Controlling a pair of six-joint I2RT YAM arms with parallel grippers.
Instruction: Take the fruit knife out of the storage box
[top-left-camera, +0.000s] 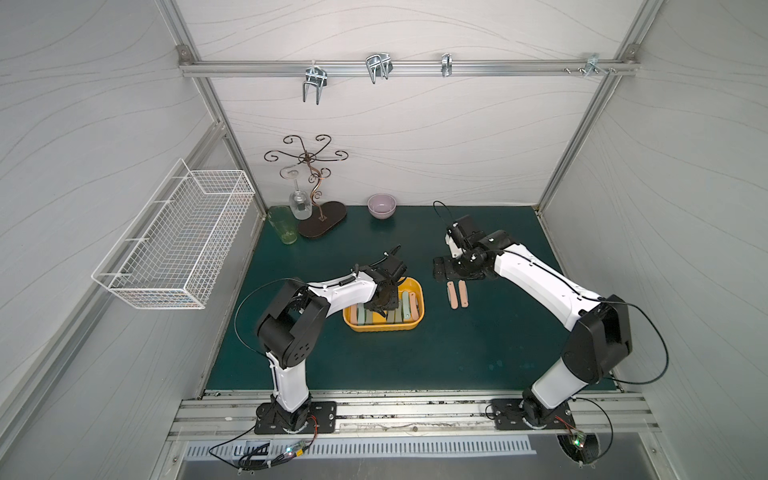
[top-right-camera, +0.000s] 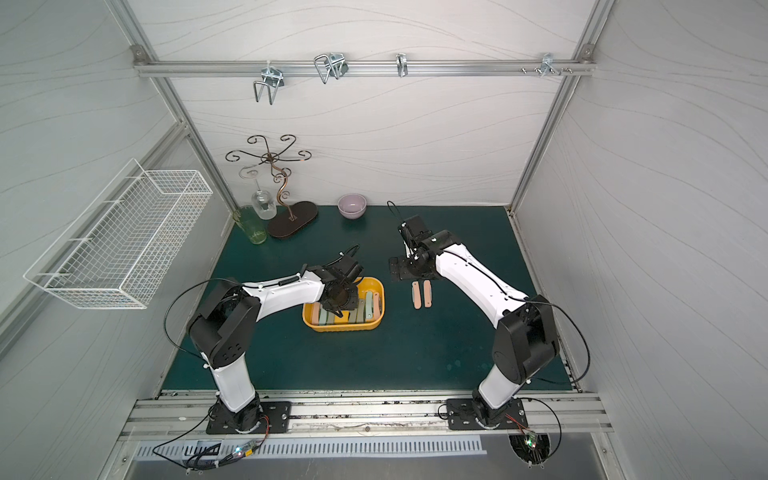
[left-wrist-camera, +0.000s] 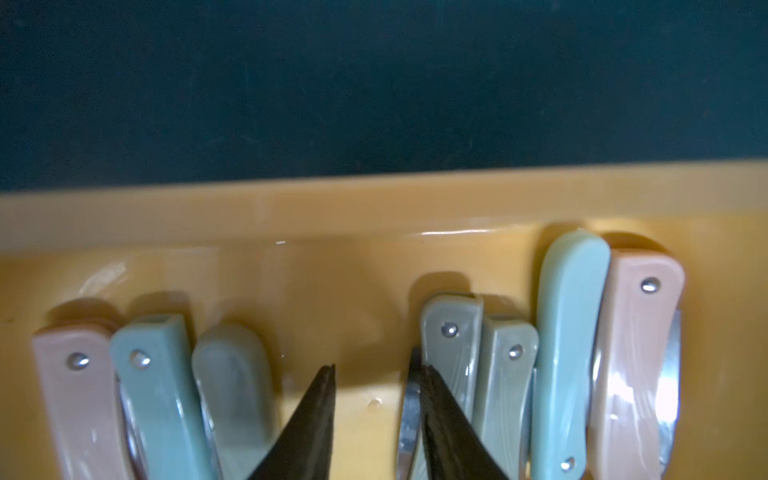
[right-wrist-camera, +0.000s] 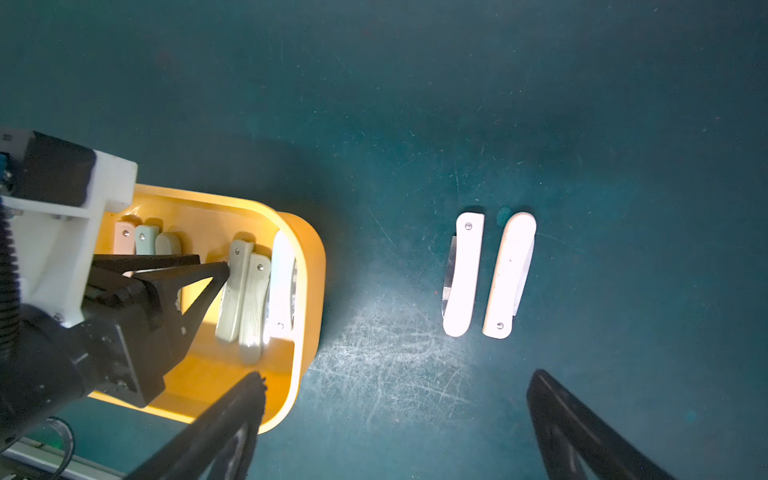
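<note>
Folding knives lie in a yellow storage box (top-left-camera: 384, 327), in two groups with bare floor between. In the left wrist view, a grey-green knife (left-wrist-camera: 448, 360), another grey-green knife (left-wrist-camera: 502, 376), a light blue knife (left-wrist-camera: 569, 352) and a pink knife (left-wrist-camera: 637, 352) form the right group. A second pink knife (left-wrist-camera: 84, 400), a teal knife (left-wrist-camera: 160, 392) and a pale grey-green knife (left-wrist-camera: 233, 392) are on the left. My left gripper is low in the box, part open, its right finger by the nearest grey-green knife's blade. My right gripper stands open, empty, over the table.
Two pale pink knives (right-wrist-camera: 464, 276) lie parallel on the green table, right of the box. Behind stand a purple bowl (top-left-camera: 381, 205), a green glass (top-left-camera: 282, 224) and a metal rack (top-left-camera: 321, 220). The front right of the table is clear.
</note>
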